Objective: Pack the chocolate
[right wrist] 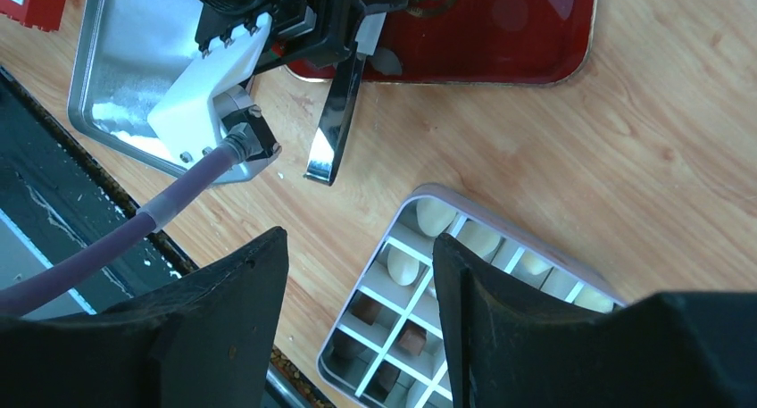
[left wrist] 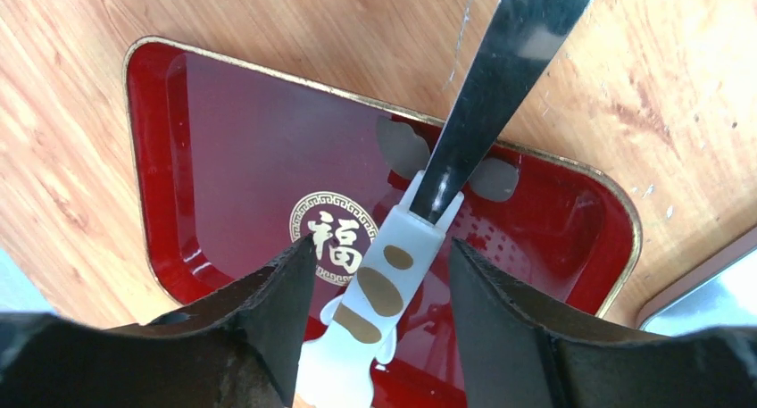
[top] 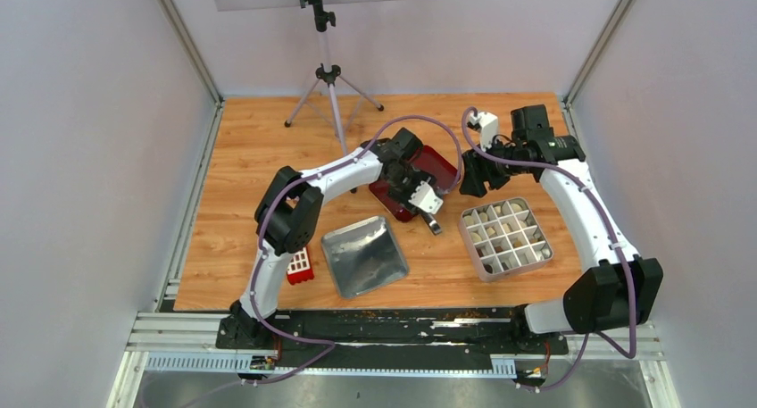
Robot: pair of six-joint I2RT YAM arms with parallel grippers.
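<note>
A pair of tongs [left wrist: 500,78] with a white spotted handle [left wrist: 384,287] lies diagonally across the red tray [left wrist: 232,140] with its black-looking metal end over the tray's edge. My left gripper is directly over the handle, fingers apart on either side of it, not visibly closed on it. My right gripper hangs apart over the table, fingers open and empty, near the grey compartment box [right wrist: 473,203], which holds pale and brown pieces. In the top view my left wrist hides much of the red tray.
An empty steel tray [top: 364,256] lies at the front centre, a red slotted box [top: 299,267] to its left. A tripod [top: 330,78] stands at the back. Bare table lies between the red tray and the compartment box.
</note>
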